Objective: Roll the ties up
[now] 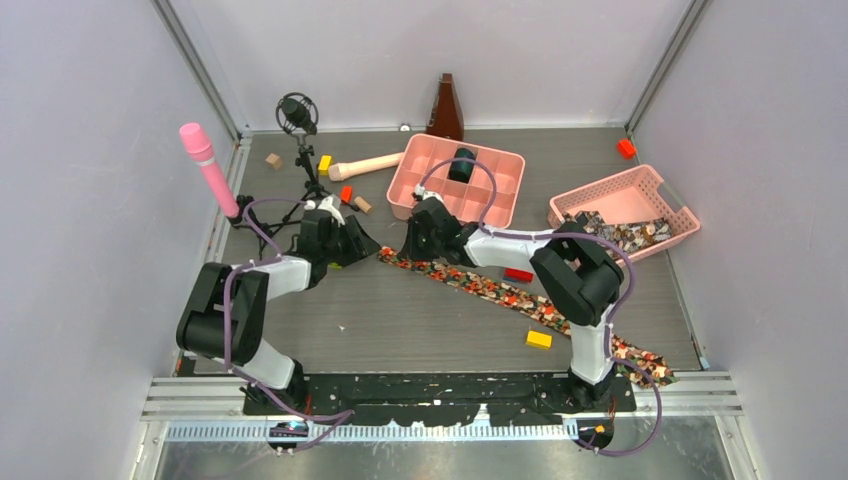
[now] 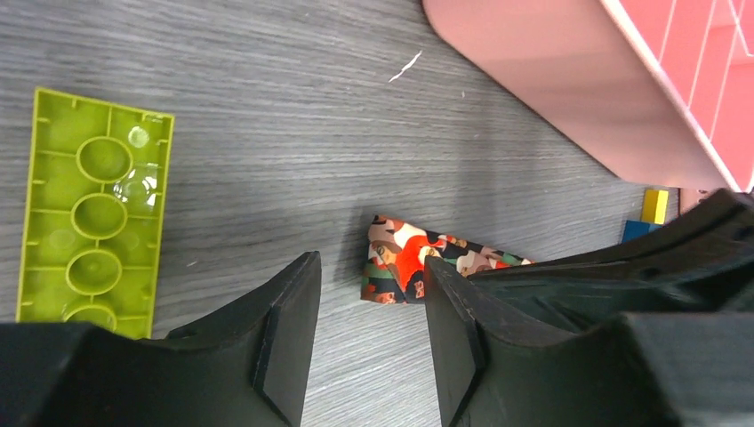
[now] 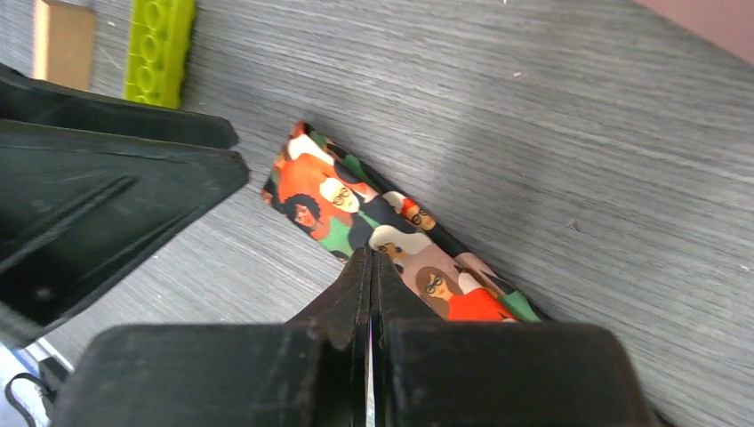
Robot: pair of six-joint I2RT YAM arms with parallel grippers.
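The long patterned tie (image 1: 470,283) lies diagonally across the table, its narrow end flat and layered near the middle. My left gripper is open, fingers spread to either side of that narrow end (image 2: 396,267), with nothing between them. From the right, my right gripper comes down shut over the tie a little way in from the end. Its tips meet the cloth's near edge in the right wrist view; whether any fabric is pinched between them is hidden. The tie's wide end (image 1: 645,362) lies at the front right, partly behind my right arm.
A pink divided box (image 1: 510,190) stands behind the right gripper, and a pink basket (image 1: 572,203) with folded ties is at right. A yellow-green block (image 2: 93,213) is beside the left gripper; red (image 1: 518,275) and yellow (image 1: 538,340) blocks flank the tie. Front left is clear.
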